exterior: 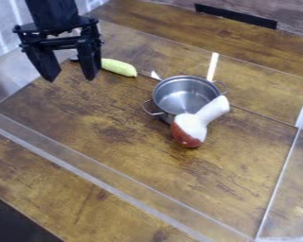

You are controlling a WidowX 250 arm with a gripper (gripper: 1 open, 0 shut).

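My black gripper [67, 62] hangs open over the upper left of the wooden table, with nothing seen between its fingers. Just to its right lies a pale yellow-green elongated item [117, 67], partly behind the gripper. A steel two-handled pot [180, 94] stands right of centre. A mushroom-like object with a white stem and red-brown end [188, 129] rests against the pot's front right.
Clear acrylic edges border the table [110, 165] at the left, front and right. The middle and front left of the wood are bare. A small pale scrap lies behind the pot.
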